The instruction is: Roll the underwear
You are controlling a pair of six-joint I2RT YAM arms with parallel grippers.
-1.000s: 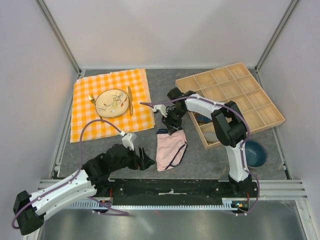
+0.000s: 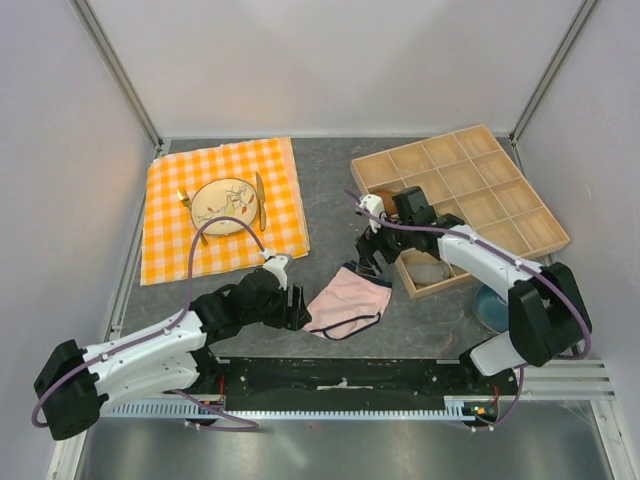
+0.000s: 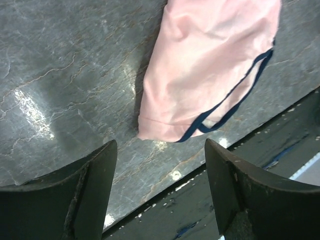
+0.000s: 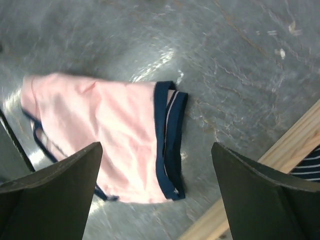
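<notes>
The pink underwear with navy trim lies flat on the grey table, askew, navy band toward the back right. In the left wrist view its near corner is just ahead of my left gripper, whose fingers are apart and empty, at the cloth's left. My right gripper is open above the band end; in the right wrist view the whole garment shows below and between its fingers, untouched.
A wooden divided box stands at the back right, a blue bowl beside it. A checked mat with plate and cutlery lies at the back left. The table's front edge is close below the cloth.
The underwear has turned and shifted right. My right gripper has moved right with it. My left gripper has moved slightly back and right.
</notes>
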